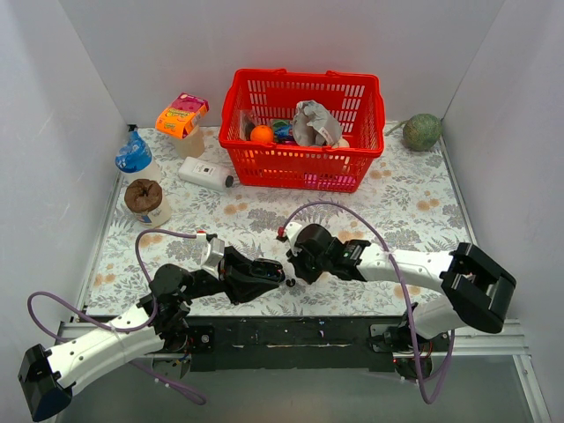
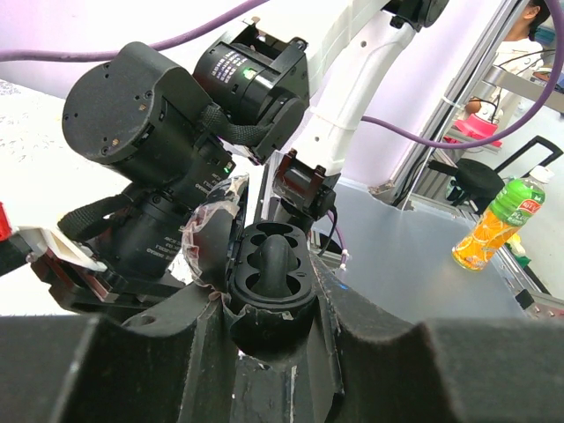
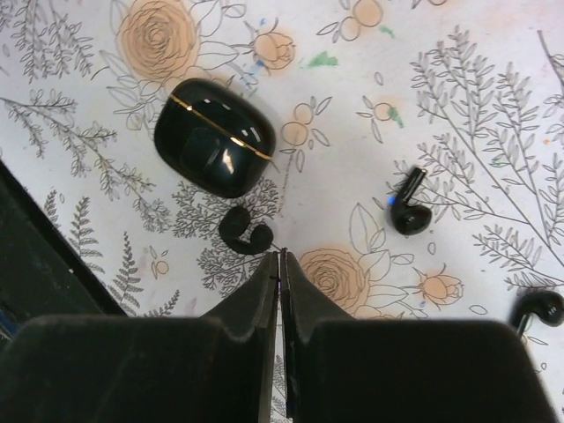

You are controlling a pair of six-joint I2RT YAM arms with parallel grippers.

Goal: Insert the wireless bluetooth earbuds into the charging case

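My left gripper (image 1: 257, 280) is shut on a black object with molded recesses (image 2: 271, 282), apparently a charging case. My right gripper points down over the table, its fingertips close together; whether anything is between them is unclear. In the right wrist view, a glossy black case with a gold line (image 3: 214, 137) lies upper left, a small curved black piece (image 3: 236, 231) lies just beyond the fingertips, and black earbuds (image 3: 407, 211) (image 3: 538, 308) lie to the right.
A red basket (image 1: 300, 163) stands at the back, with a white bottle (image 1: 204, 174), containers (image 1: 145, 201) at left and a green round object (image 1: 421, 132) at right. The patterned table (image 1: 220, 220) is clear in the middle; its dark front edge is near both grippers.
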